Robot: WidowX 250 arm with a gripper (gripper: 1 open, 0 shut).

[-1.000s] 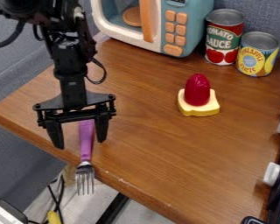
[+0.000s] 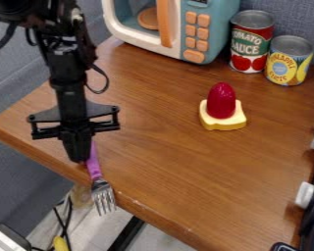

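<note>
My black gripper is low over the left front edge of the table, its fingers close together around the handle of a fork with a purple handle and silver tines that hang out past the edge. Whether the fingers grip it firmly is hard to see. A red egg-shaped object stands on a yellow slice-like piece at the middle right of the table.
A toy microwave stands at the back, with a red tomato can and a yellow can to its right. A dark appliance lines the right edge. The middle of the table is clear.
The gripper's fingers, apart on either side of the fork a second ago, have come together at the handle. The arm has shifted slightly left, and the fork's tines sit a little differently.
</note>
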